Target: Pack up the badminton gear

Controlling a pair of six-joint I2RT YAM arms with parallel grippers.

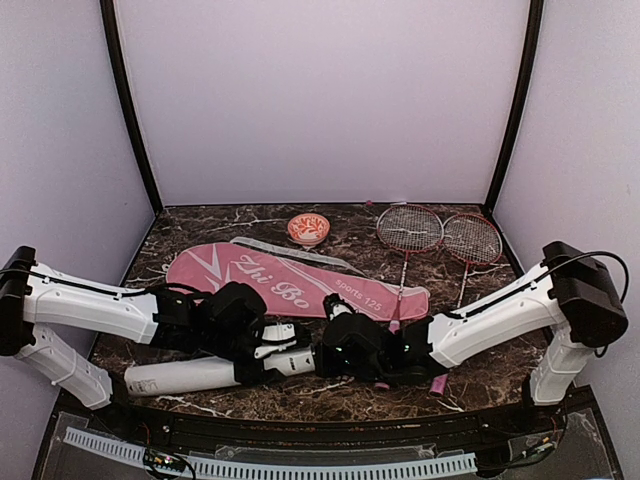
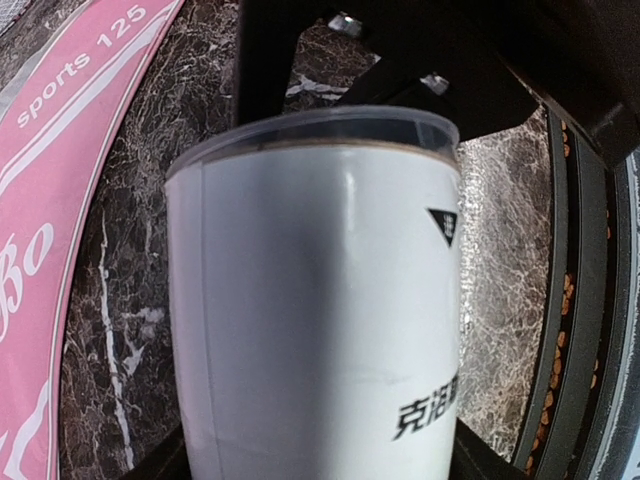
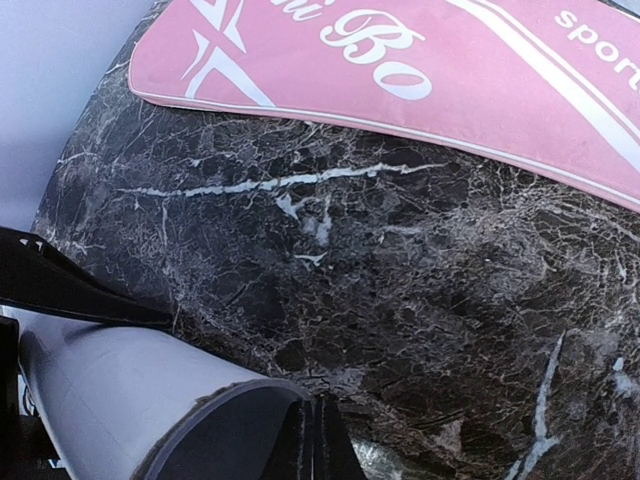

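My left gripper (image 1: pixel 268 370) is shut on a white shuttlecock tube (image 2: pixel 315 300), which lies lengthwise near the front edge. Close by the tube's right end is my right gripper, its fingers shut together with nothing showing between them. That end has a round, dark mouth in the right wrist view; whether the fingertips touch its rim I cannot tell. Behind the arms lies the pink racket bag (image 1: pixel 300 283), flat. Two rackets rest at the right, the left racket (image 1: pixel 409 230) and the right racket (image 1: pixel 472 240); the right arm partly covers their handles.
An orange patterned bowl (image 1: pixel 308 229) stands behind the bag. Both arms crowd the front middle of the dark marble table (image 3: pixel 400 270). Bare table shows at the back left and around the bowl. Pale walls close in the sides and back.
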